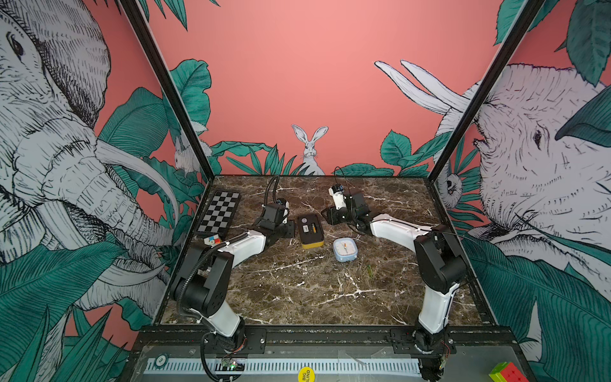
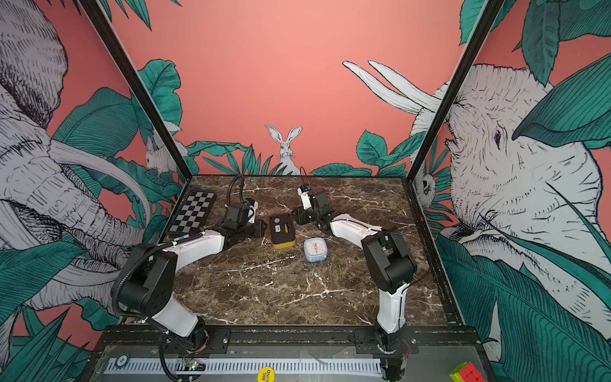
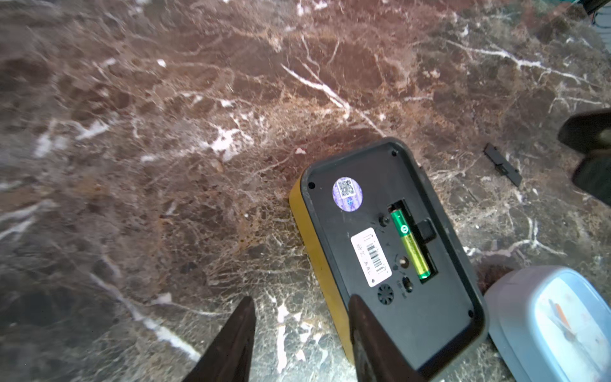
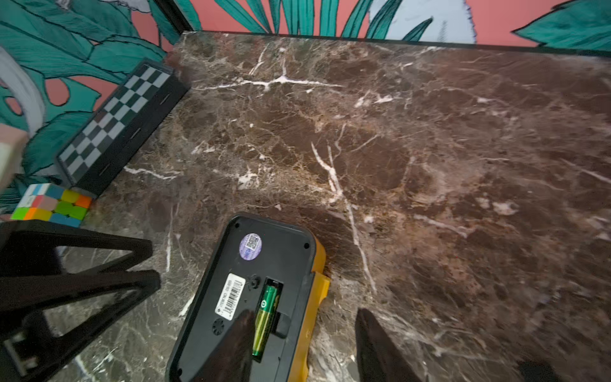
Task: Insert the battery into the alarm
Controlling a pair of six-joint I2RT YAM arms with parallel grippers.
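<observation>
The alarm (image 1: 311, 229) lies back up on the table, a black back with yellow sides. In its slot sits a green and gold battery (image 3: 410, 244), lengthwise between the slot's ends; whether it is pressed fully down I cannot tell. My left gripper stands open at the alarm's left side, nothing between its fingers. To the right of the alarm is my right gripper, also open and empty. A small black cover (image 3: 502, 164) rests on the table beyond the alarm's right side.
A pale blue clock (image 1: 345, 249) with a white face lies just right of the alarm, close to it. At the left edge are a checkered board (image 1: 219, 213) and a colored cube (image 4: 52, 203). Table in front is clear.
</observation>
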